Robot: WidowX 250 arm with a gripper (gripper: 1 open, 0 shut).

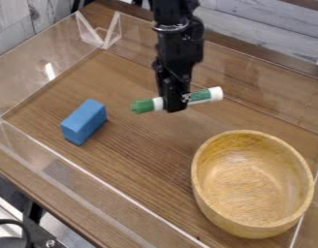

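My black gripper [173, 91] hangs from the top centre over the wooden table, shut on a white and green tube [205, 96], which it holds roughly level with one green end to the left. The fingertips are dark and partly merge with the tube.
A blue block [84, 121] lies at the left. A cream oval bowl [252, 184] fills the lower right. Clear plastic and white edges border the table [148, 165] at the left and back. The middle is clear.
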